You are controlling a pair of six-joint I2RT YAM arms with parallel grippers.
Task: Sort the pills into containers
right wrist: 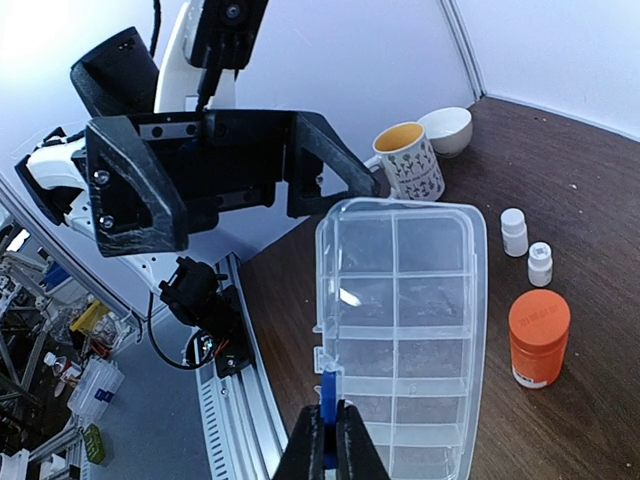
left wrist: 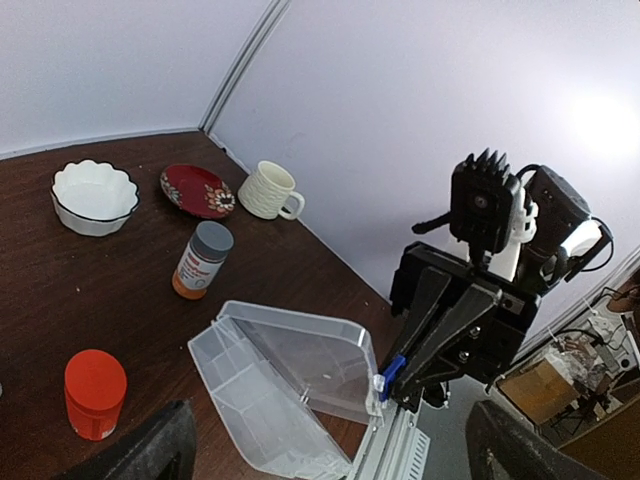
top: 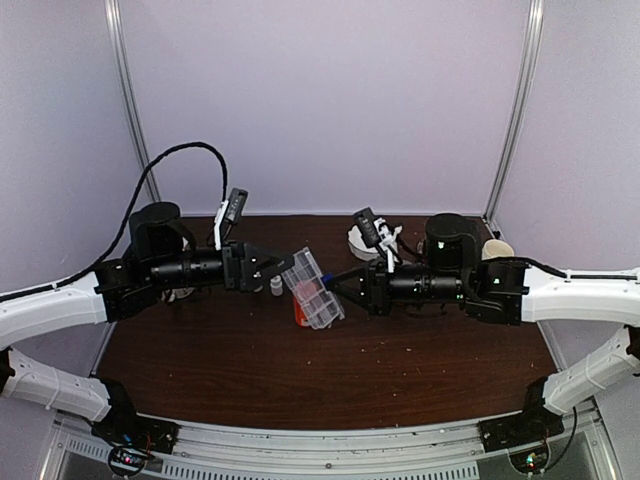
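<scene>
The clear pill organizer (top: 316, 290) hangs tilted above the table, its lid (left wrist: 305, 345) standing apart from the compartment tray (left wrist: 250, 400). My right gripper is shut on the blue latch (right wrist: 329, 392) at the organizer's edge. My left gripper (top: 285, 264) stands open close by, fingers spread wide, with the box just beyond them. An orange-capped bottle (right wrist: 539, 335) and two small white bottles, one nearer (right wrist: 540, 264) and one farther (right wrist: 514, 232), stand on the table. A grey-capped bottle (left wrist: 203, 260) stands on the right side. No pills can be made out.
Farther back are a white scalloped bowl (left wrist: 95, 198), a red dish (left wrist: 198, 191) and a cream mug (left wrist: 267, 190). On the left side stand a patterned mug (right wrist: 410, 163) and a white bowl (right wrist: 447, 131). The front of the table (top: 330, 375) is clear.
</scene>
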